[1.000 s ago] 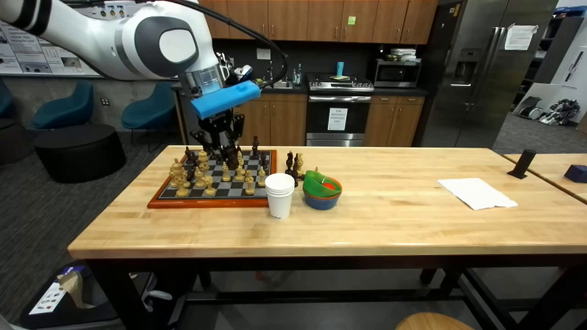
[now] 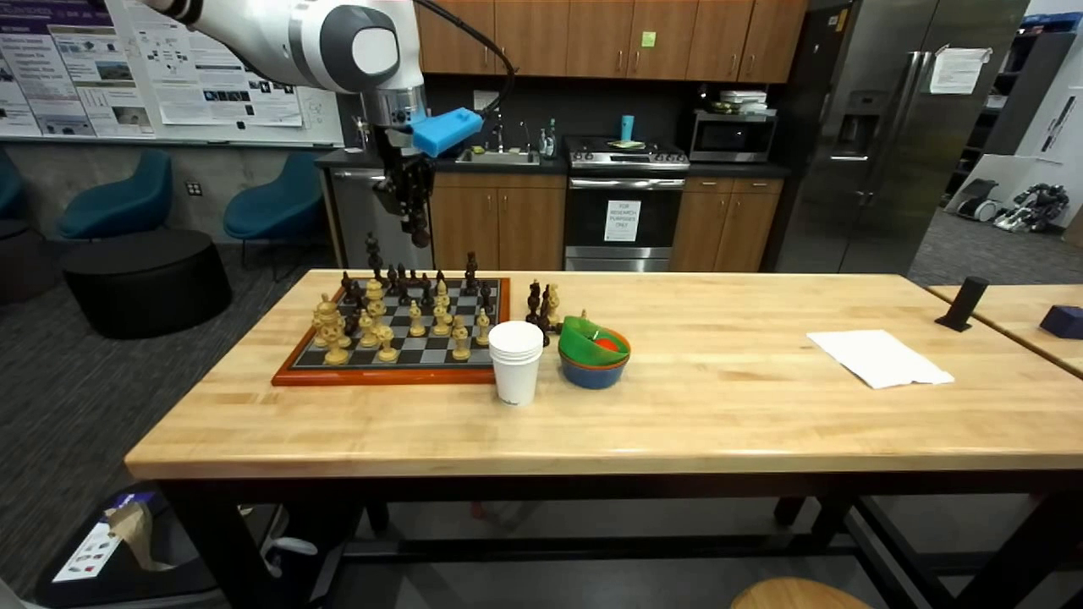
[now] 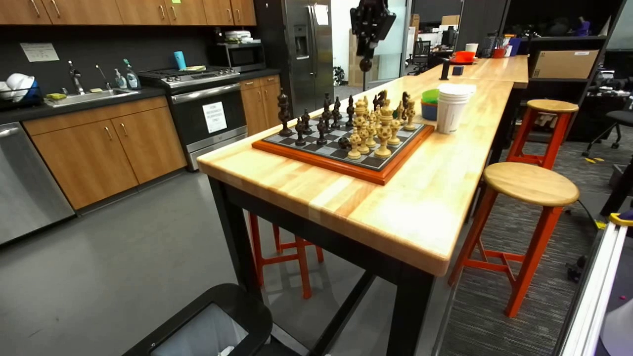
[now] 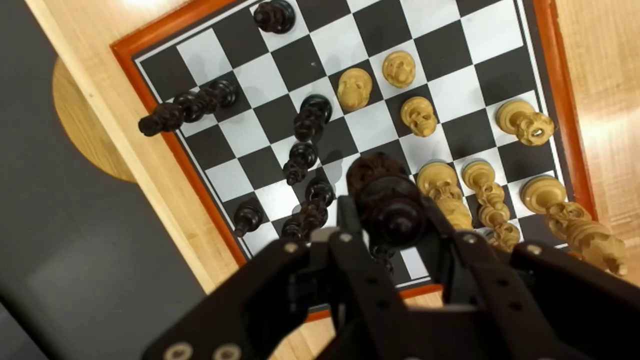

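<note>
My gripper is shut on a dark chess piece (image 4: 396, 219), whose round base faces the wrist camera. In exterior view 1 the gripper (image 2: 411, 208) hangs well above the far side of the chessboard (image 2: 437, 375), and the dark piece (image 2: 418, 235) dangles beneath it, clear of the board. Exterior view 2 also has the held piece (image 3: 366, 65) high over the board. Dark and cream pieces stand on the squares, among them a tall dark piece (image 4: 189, 107) near one edge and a cream piece (image 4: 354, 90) near the middle.
Stacked white cups (image 2: 515, 365) and a blue bowl (image 2: 591, 376) holding a green bowl (image 2: 579, 340) stand right of the board. Several pieces stand off the board behind them. A white paper (image 2: 879, 357) lies farther right, with bare tabletop between.
My gripper has risen from low over the board, carrying the dark piece up and toward the far side. The other pieces, cups and bowls look unmoved.
</note>
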